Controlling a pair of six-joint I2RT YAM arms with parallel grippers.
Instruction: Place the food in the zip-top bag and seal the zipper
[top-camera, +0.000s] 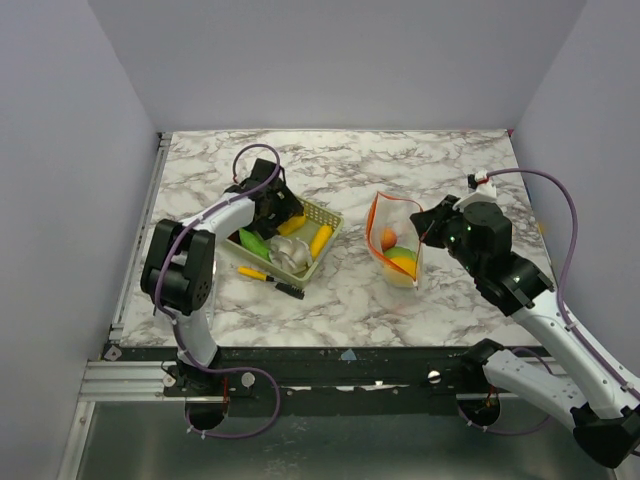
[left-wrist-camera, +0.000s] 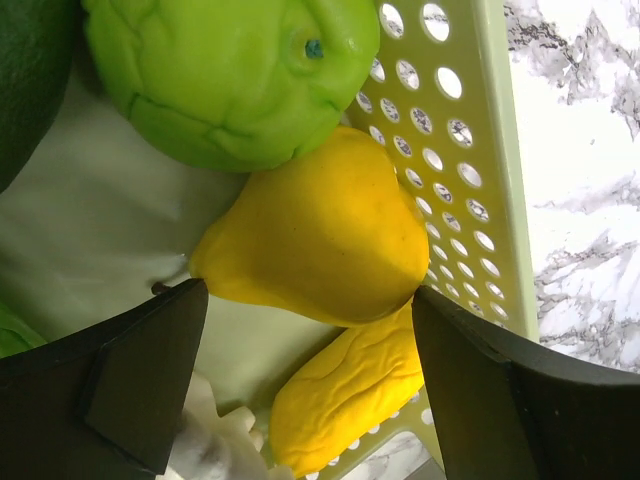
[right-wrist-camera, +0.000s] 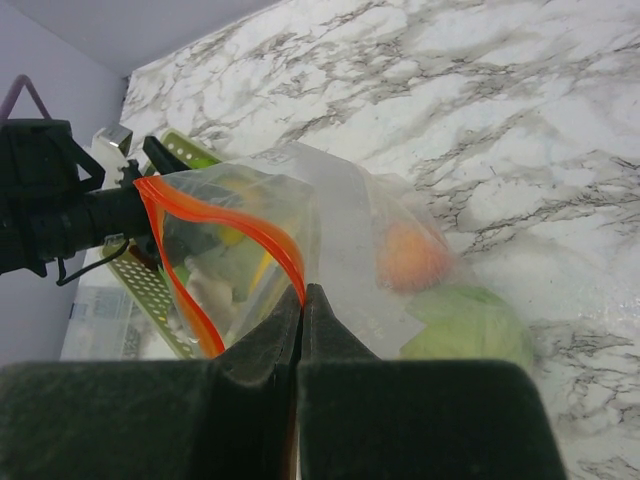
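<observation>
My left gripper is over the green basket (left-wrist-camera: 490, 150), part open around a yellow pear (left-wrist-camera: 315, 225). A green cabbage (left-wrist-camera: 230, 70), a corn cob (left-wrist-camera: 350, 390) and a pale mushroom-like piece lie beside it; a green vegetable (top-camera: 253, 242) is also in the basket. My right gripper is shut on the orange-rimmed edge of the zip top bag (top-camera: 395, 240), holding it upright and open. An orange fruit (right-wrist-camera: 410, 255) and a pale green round item (right-wrist-camera: 470, 330) show inside the bag.
A yellow-handled brush (top-camera: 270, 280) lies in front of the basket, and a clear item lies at its left. The marble table (top-camera: 330, 160) is clear behind and in front of the bag.
</observation>
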